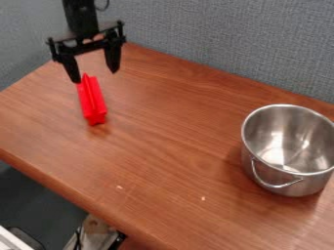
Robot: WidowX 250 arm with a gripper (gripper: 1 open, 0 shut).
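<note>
My black gripper (93, 64) hangs at the upper left, fingers spread open, just above the far end of a long red object (92, 103) that lies on the wooden table (156, 166). Nothing shows between the fingers.
A steel pot (287, 151) with a handle stands at the right edge of the table. The middle of the table is clear. A grey padded wall (222, 39) runs along the back, and the table's left edge drops to a dark floor.
</note>
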